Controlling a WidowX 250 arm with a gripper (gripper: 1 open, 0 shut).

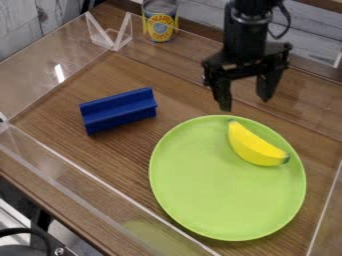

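Observation:
My black gripper (243, 86) hangs at the upper right of the view, its fingers pointing down and apart, nothing seen between them, above the back edge of a green plate (214, 200). A yellow banana (257, 147) lies on the plate's right half, below the gripper. A dark blue oblong block (118, 109) sits on the wooden table to the left of the plate.
A can with a yellow label (159, 24) stands at the back, near the white wall. Clear plastic barriers line the left and front edges. Bare wood (160, 80) lies between block, can and gripper.

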